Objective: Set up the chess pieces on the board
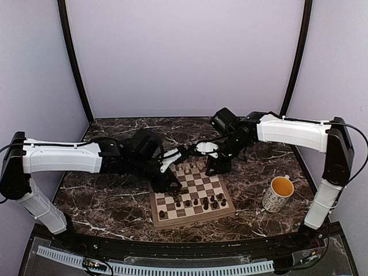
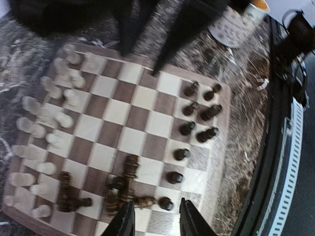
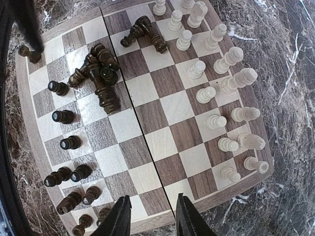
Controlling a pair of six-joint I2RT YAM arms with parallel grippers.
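The wooden chessboard (image 1: 192, 220) lies on the marble table. White pieces (image 3: 206, 94) stand in two rows along one side in the right wrist view. Opposite them, several dark pieces (image 3: 70, 142) stand along the other edge. Between lie toppled dark pieces: a heap (image 3: 102, 93) and a smaller group (image 3: 143, 32). Over the board's dark side, my left gripper is open and empty; a standing dark pawn (image 2: 166, 203) shows just beyond its fingertips. My right gripper hangs open over the board's right part, with nothing between its fingers.
A patterned white mug (image 1: 272, 199) with an orange inside stands right of the board. The board's middle squares near the right gripper are bare. Along the table's front runs a white slotted rail (image 1: 155, 268). Both arms reach in close together over the board.
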